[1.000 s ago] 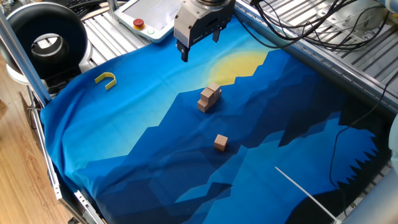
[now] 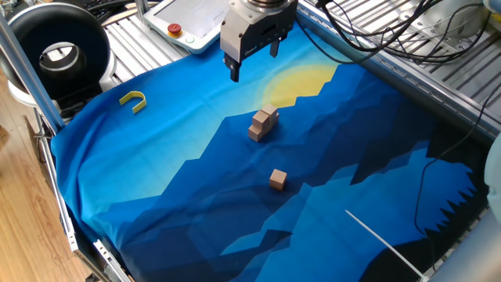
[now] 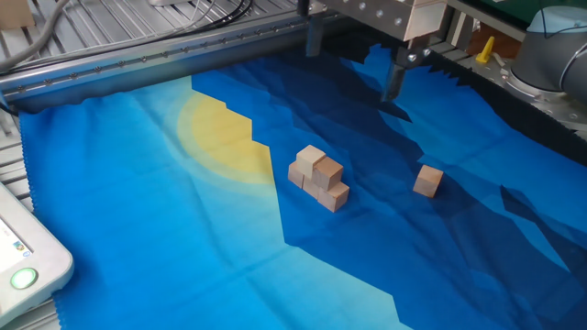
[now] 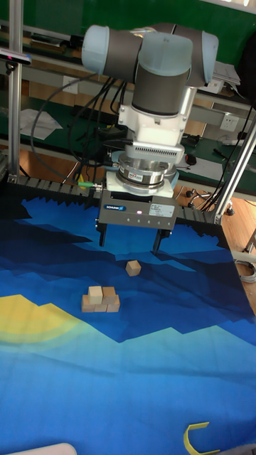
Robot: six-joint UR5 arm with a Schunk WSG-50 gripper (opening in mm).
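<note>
A small stack of wooden blocks stands on the blue printed cloth, two blocks side by side on a lower row of three. Apart from it lies a single wooden block, also seen in the first exterior view as a lone cube on the dark blue part. My gripper hangs above the cloth with its fingers wide apart. Nothing is between them, and neither the stack nor the loose block is touched.
A yellow bracket-shaped piece lies on the light blue cloth. Beyond the cloth's edge rests a tablet-like pendant with a red button. A thin white rod and black cables are off to the side. Wide cloth areas are clear.
In the first exterior view my gripper has shifted very slightly to the right and down. It stays open, and the blocks have not moved.
</note>
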